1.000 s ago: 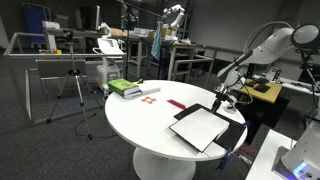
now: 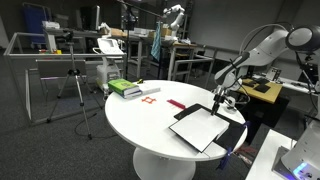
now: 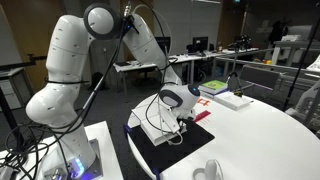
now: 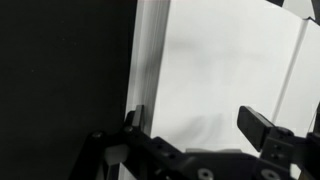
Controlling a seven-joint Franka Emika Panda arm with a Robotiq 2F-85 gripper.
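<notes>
A white book-like object [image 2: 198,130], apparently open, rests on a black mat [image 2: 232,135] on the round white table. In the wrist view, its white surface [image 4: 220,65] fills the middle, with a layered edge like stacked pages [image 4: 147,60] running along its left side. My gripper stands open over that surface, one fingertip by the layered edge and the other over the white face. Nothing shows gripped between them. From the second exterior side, the gripper [image 3: 180,128] is low beside the white object [image 3: 155,110]; whether it touches is unclear.
A green-topped stack [image 2: 125,87], an orange item [image 2: 150,99] and a red item [image 2: 176,103] lie farther back on the table. A small white cup-like item [image 3: 212,170] stands near the second exterior camera. Much of the table [image 3: 265,135] is bare.
The arm has shifted slightly over the last second, its gripper coming a little lower by the white object's far corner. The white object shows no clear movement.
</notes>
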